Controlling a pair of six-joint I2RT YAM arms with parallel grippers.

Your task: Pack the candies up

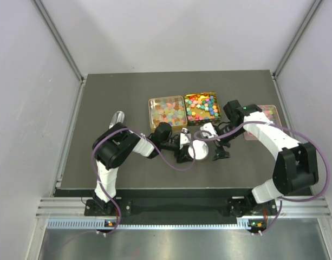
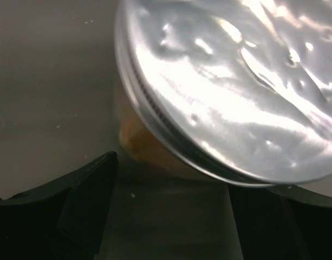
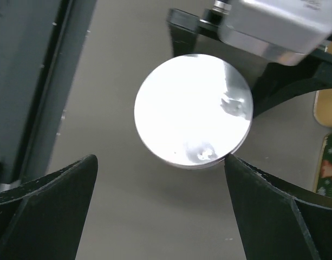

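A silver-lidded canister [image 1: 198, 149] stands on the dark table between my two grippers. In the left wrist view its foil-like lid [image 2: 225, 81] fills the upper right, with an orange body below. My left gripper is at its left side, part open, its fingers close to the canister; whether they touch it I cannot tell. My right gripper is open just right of the canister, with the round lid [image 3: 193, 108] ahead between its fingers' directions.
A clear tray of pale candies [image 1: 167, 111] and a gold tray of colourful candies [image 1: 202, 106] lie behind the grippers. A third tray [image 1: 268, 112] is at the right, partly covered by my arm. A silver object [image 1: 117, 117] lies at the left. The front centre is fairly clear.
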